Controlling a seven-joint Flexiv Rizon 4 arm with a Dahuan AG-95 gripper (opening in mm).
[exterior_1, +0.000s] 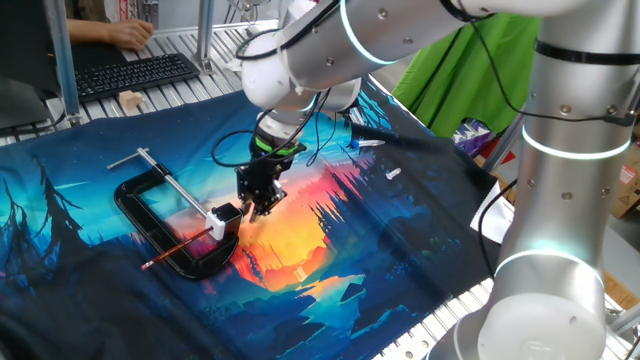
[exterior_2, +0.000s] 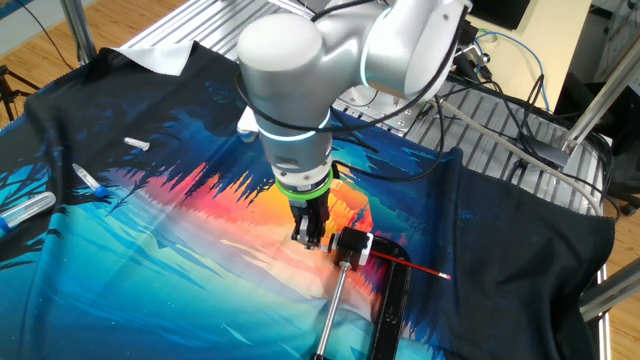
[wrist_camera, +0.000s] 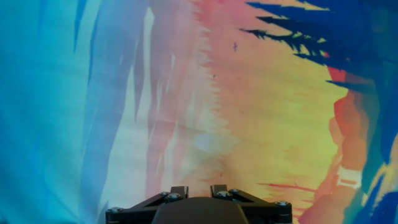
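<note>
My gripper (exterior_1: 254, 213) points down over the bright orange part of the printed cloth, beside the black block (exterior_1: 229, 213) at the clamp's end. In the wrist view its two fingertips (wrist_camera: 179, 190) stand apart, with only cloth showing between them, so the gripper is open. A black C-clamp (exterior_1: 148, 232) with a long metal screw lies on the cloth. A red pencil (exterior_2: 415, 266) sticks out from the white piece (exterior_1: 215, 224) next to the black block. In exterior view 2 the fingers appear close to the block; whether they touch it cannot be told.
A small clear tube (exterior_2: 137, 143), a blue-capped tube (exterior_2: 90, 180) and a larger tube (exterior_2: 28, 212) lie on the cloth, away from the clamp. Beyond the cloth are a keyboard (exterior_1: 138, 74) and a person's hand (exterior_1: 130, 34). Cables hang around the arm.
</note>
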